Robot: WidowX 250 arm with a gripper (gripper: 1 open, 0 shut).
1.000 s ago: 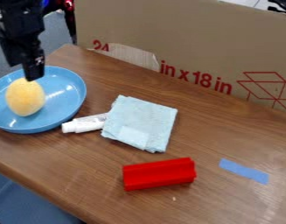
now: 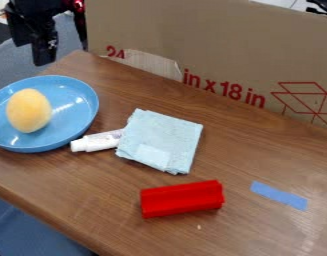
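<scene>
My black gripper point(image 2: 35, 40) hangs at the upper left, above and behind the blue plate point(image 2: 72, 108), open and apart from it. A yellow rounded object point(image 2: 30, 110) rests on the plate. A white tube point(image 2: 96, 141) lies right of the plate, next to a folded light-blue cloth point(image 2: 166, 135). A red block point(image 2: 182, 198) lies at the front middle of the table.
A cardboard box point(image 2: 226, 55) stands along the back of the wooden table point(image 2: 126, 230). A strip of blue tape point(image 2: 278, 195) is on the right. The right side and the front are mostly clear.
My gripper rose away from the plate. The objects on the table have not moved.
</scene>
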